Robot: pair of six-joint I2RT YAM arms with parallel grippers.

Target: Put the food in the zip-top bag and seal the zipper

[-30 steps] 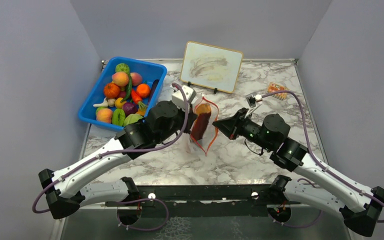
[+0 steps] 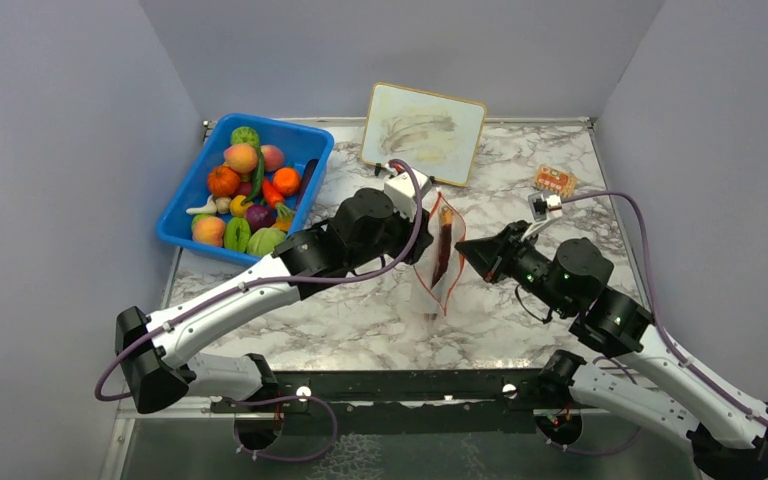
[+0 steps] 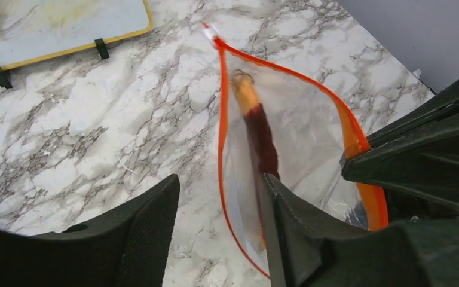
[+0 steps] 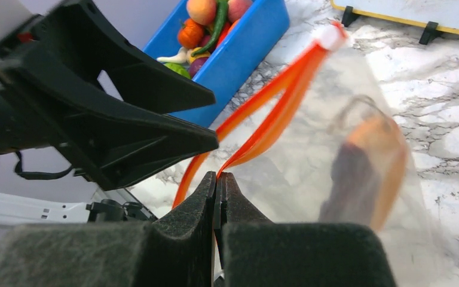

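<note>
The clear zip top bag (image 3: 302, 122), edged in orange, hangs mouth open between my two arms. Inside it lies a long dark red and tan food item (image 3: 259, 134), blurred through the plastic. My right gripper is shut on the orange rim (image 4: 267, 134), which runs in between its fingertips. My left gripper stands partly open, with a gap between its fingers. One left finger (image 3: 275, 197) overlaps the bag's near edge in the left wrist view; whether it touches cannot be told. From the top, the left gripper's tips are mostly hidden by its own wrist.
A blue bin (image 2: 185, 215) full of fruit and vegetables stands at the back left. A whiteboard (image 2: 425, 130) leans at the back, and a small orange packet (image 2: 555, 180) lies at the right. Marble tabletop (image 2: 360, 335) in front of the bag is clear.
Both arms and the bag have shifted to the right. The bag has turned and swayed, with its food now showing narrower from above. My right gripper stays at the rim.
</note>
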